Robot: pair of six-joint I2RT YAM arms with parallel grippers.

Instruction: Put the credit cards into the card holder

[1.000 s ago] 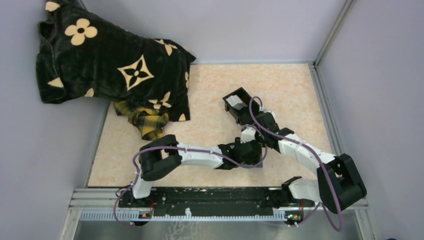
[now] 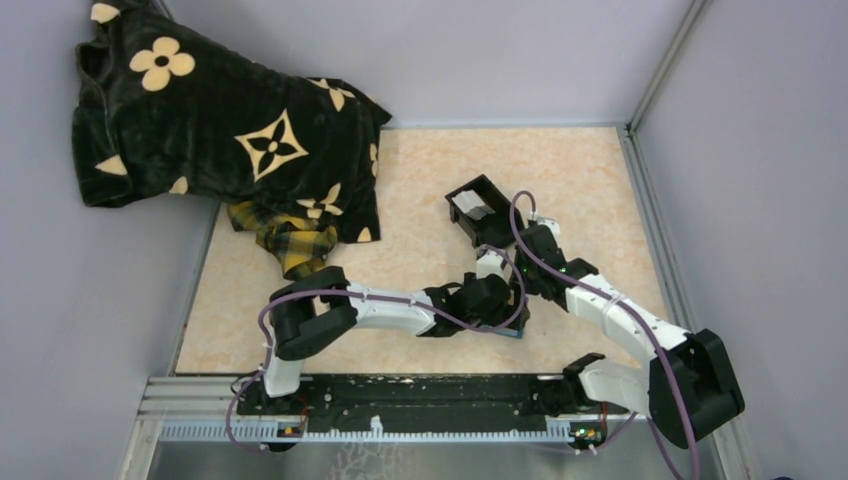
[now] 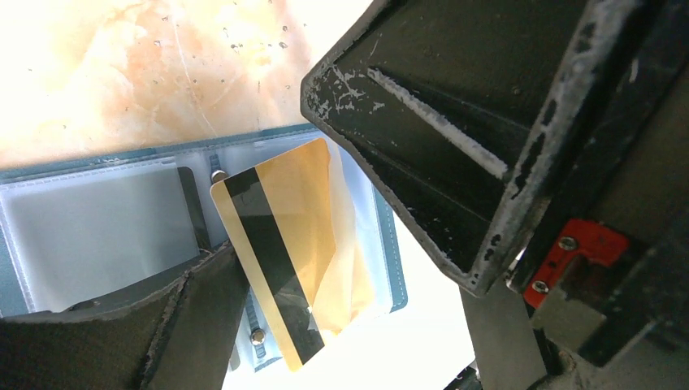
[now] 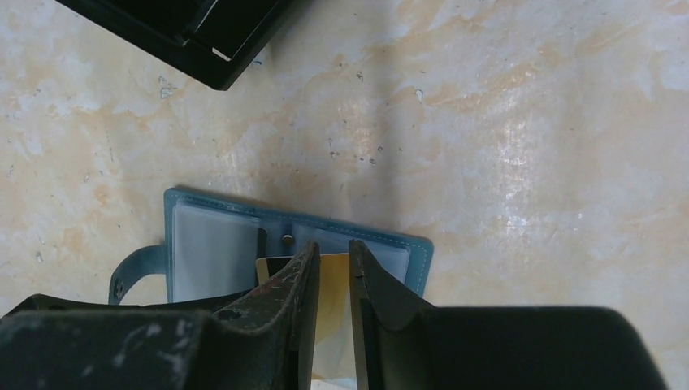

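Observation:
A blue clear-sleeved card holder (image 3: 97,227) lies open on the table beneath both grippers. A gold card with a black stripe (image 3: 280,260) sits slanted over its sleeve, partly overlapping the pocket. My left gripper is open, one finger over the holder beside the card, the other off it to the right. My right gripper has its fingertips a small gap apart at the gold card's edge, as seen in the right wrist view; whether it grips the card is unclear.
A black tray (image 2: 460,218) with pale cards stands just behind the grippers. A dark patterned blanket (image 2: 220,120) covers the back left. The table's left front and back right are clear.
The left gripper has drawn slightly left over the holder. The right arm has shifted a little right, and more of the holder shows in the top view.

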